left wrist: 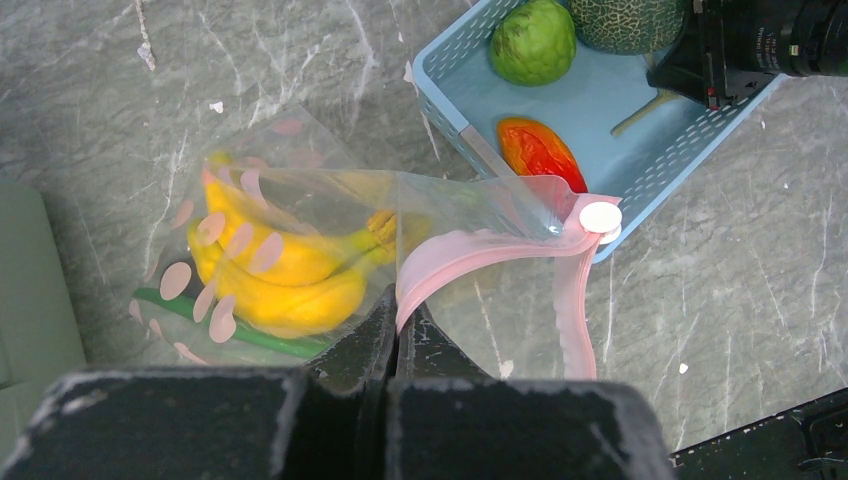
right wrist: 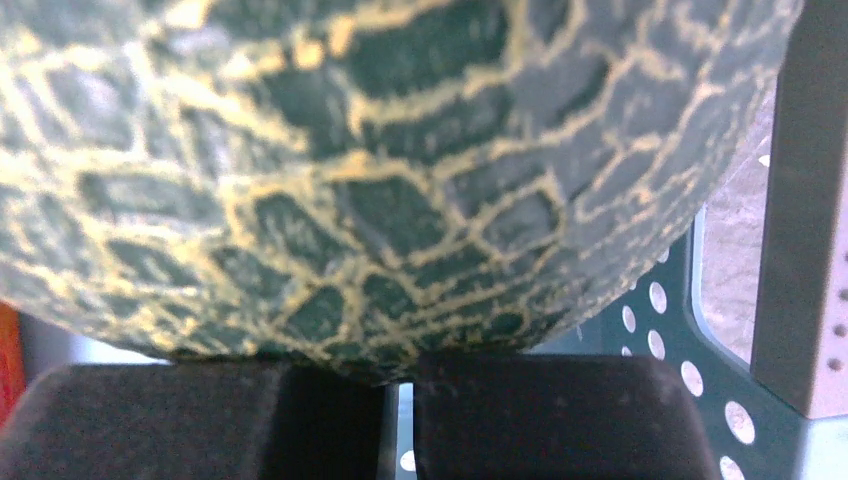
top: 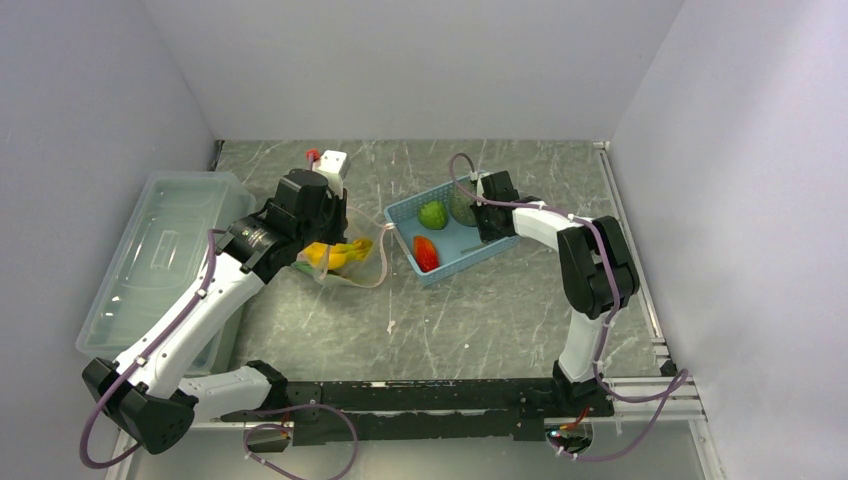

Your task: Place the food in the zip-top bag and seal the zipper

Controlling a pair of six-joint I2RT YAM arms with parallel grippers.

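The zip top bag lies open with yellow bananas and something green inside. My left gripper is shut on the bag's edge beside the pink zipper, which has a white slider. The blue basket holds a green round vegetable, a red oblong food and a netted melon. My right gripper is shut at the melon, which fills most of its wrist view; a thin stem shows below the gripper in the left wrist view.
A lidded clear container stands at the left edge. The grey table is clear in front of the basket. Walls bound the back and both sides.
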